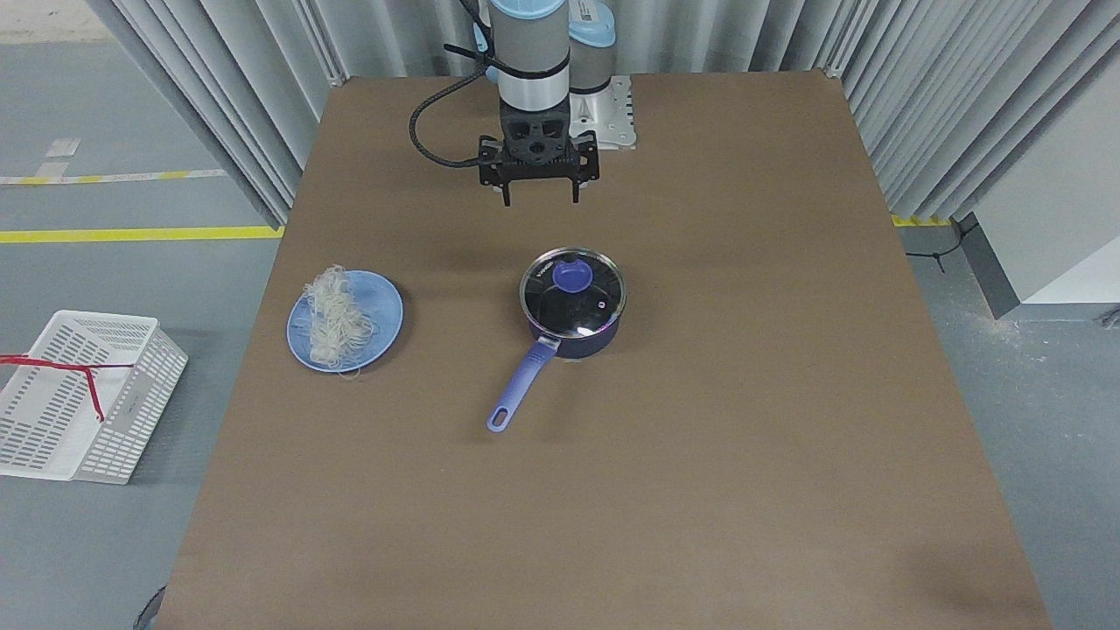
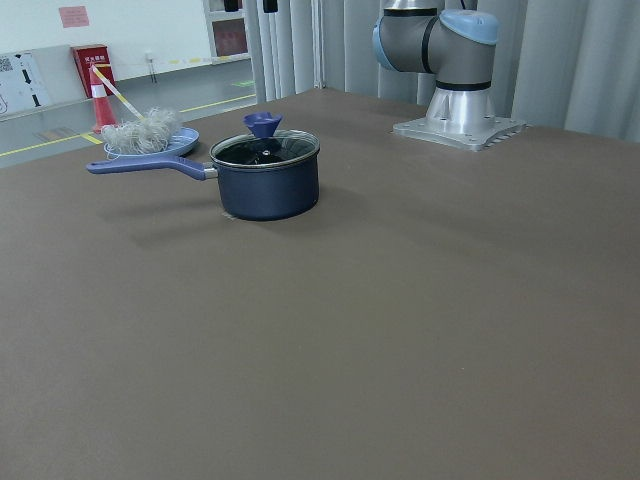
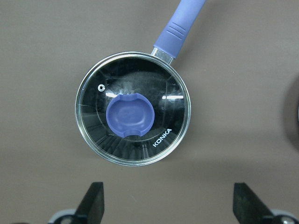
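A dark blue saucepan (image 2: 268,197) stands on the brown table, with a glass lid (image 1: 572,306) and a purple knob (image 3: 130,115). Its lilac handle (image 1: 521,383) points toward the front camera. Left of it in the front view, a blue plate (image 1: 380,308) holds a pile of pale stringy strands (image 1: 333,317). My gripper hangs above and behind the pan, open, with nothing between its fingers; the lid is in full sight below it in the wrist view.
The brown table (image 1: 735,451) is clear on the right and toward the front. A white basket (image 1: 136,420) is on the floor beside the table's left side. The robot's base (image 2: 460,125) is at the back edge, near grey curtains.
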